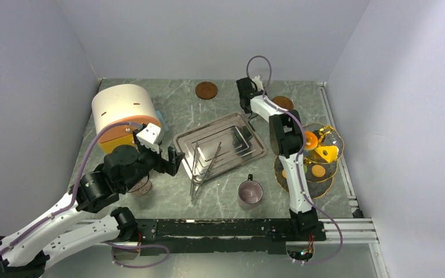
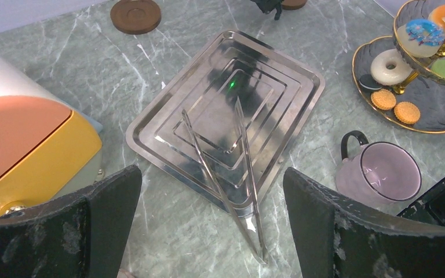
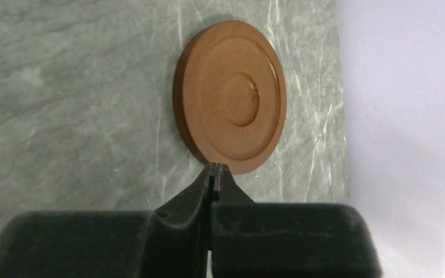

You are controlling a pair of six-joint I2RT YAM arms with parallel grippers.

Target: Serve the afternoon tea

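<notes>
My right gripper (image 1: 249, 107) is shut, nothing between its fingers, with its tips at the near edge of a brown round coaster (image 3: 240, 98) in the right wrist view. My left gripper (image 1: 171, 162) hangs open beside the metal tray (image 2: 226, 58). Steel tongs (image 2: 249, 174) lie across the tray's near end. A purple mug (image 2: 382, 174) stands right of the tray. The two-tier stand (image 2: 371, 52) holds donuts, cookies and other sweets. A second brown coaster (image 1: 205, 90) lies at the back.
A cream, orange and yellow rounded box (image 1: 121, 107) stands at the back left. Walls close in the table at back and sides. Bare marble (image 1: 174, 104) is free behind the tray.
</notes>
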